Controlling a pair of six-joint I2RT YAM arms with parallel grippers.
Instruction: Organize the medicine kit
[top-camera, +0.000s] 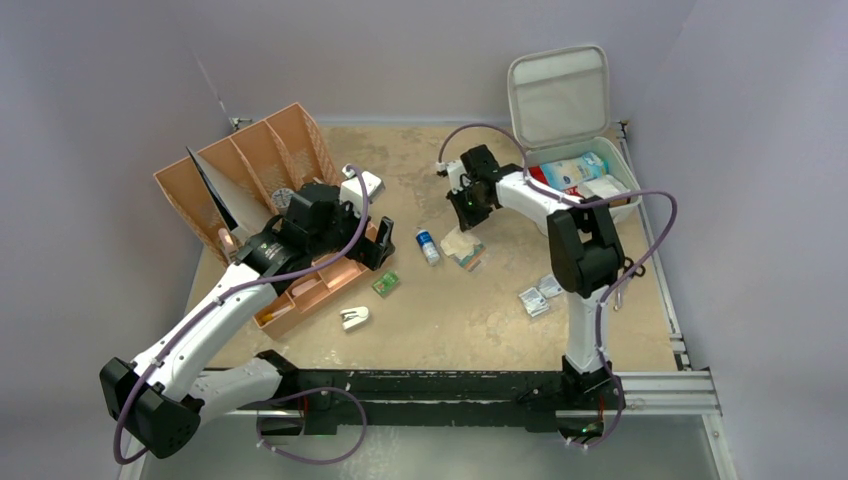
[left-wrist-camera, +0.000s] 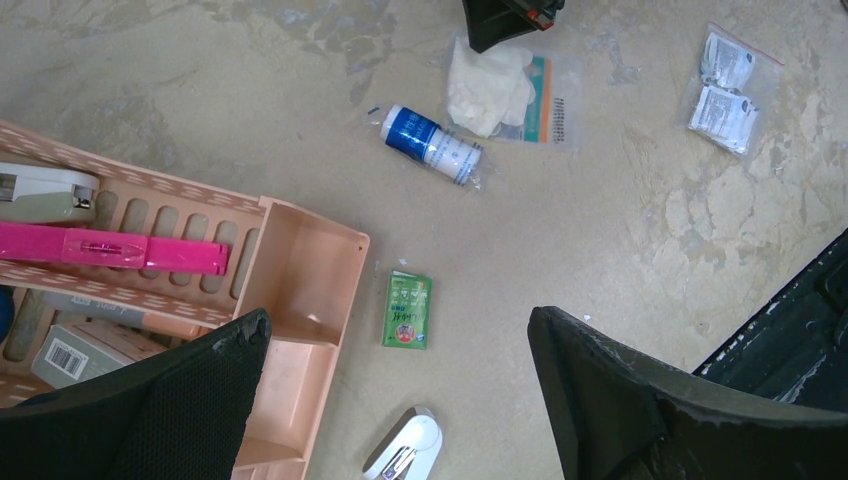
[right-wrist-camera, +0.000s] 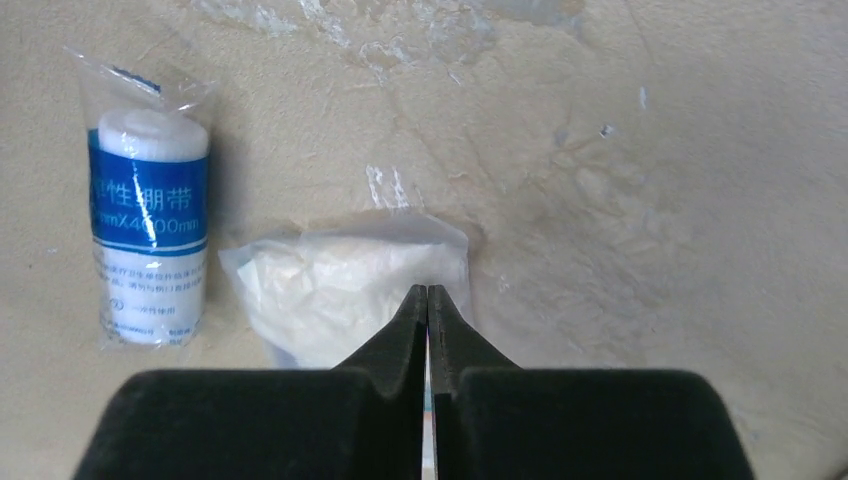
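The clear bag with white gauze lies flat on the table, its teal and orange printed end (left-wrist-camera: 545, 105) showing in the left wrist view. My right gripper is shut directly over it, fingertips pressed together with nothing between them; they cover part of the bag. A blue-and-white bandage roll (right-wrist-camera: 150, 230) in plastic lies to the bag's left. My left gripper stands wide open and empty above the table beside the pink organizer (top-camera: 335, 290). Between its fingers, lower down, a green box (left-wrist-camera: 407, 310) rests on the table.
A white kit box (top-camera: 600, 165) with raised lid stands at the back right. Bagged sachets (left-wrist-camera: 728, 92), scissors (top-camera: 632, 267) and a small white stapler (top-camera: 354, 317) lie on the table. The front middle of the table is clear.
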